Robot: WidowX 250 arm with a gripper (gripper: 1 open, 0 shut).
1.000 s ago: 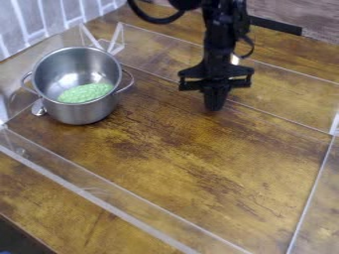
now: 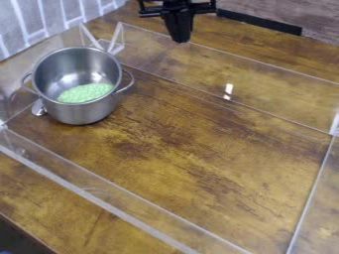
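My black gripper (image 2: pixel 180 22) is at the top edge of the camera view, mostly out of frame, high above the wooden table (image 2: pixel 185 159); whether its fingers hold anything cannot be told. A steel pot (image 2: pixel 82 107) with handles stands at the left, holding green contents (image 2: pixel 85 93). A small white glint (image 2: pixel 228 91) lies right of centre on the clear plastic.
Clear plastic walls or edges border the work area along the left, bottom and right. A white bent piece (image 2: pixel 113 40) stands behind the pot. The middle of the table is free.
My gripper has risen from right of centre, low over the table, to the top edge, moving up and left and uncovering the white glint. The pot has not moved.
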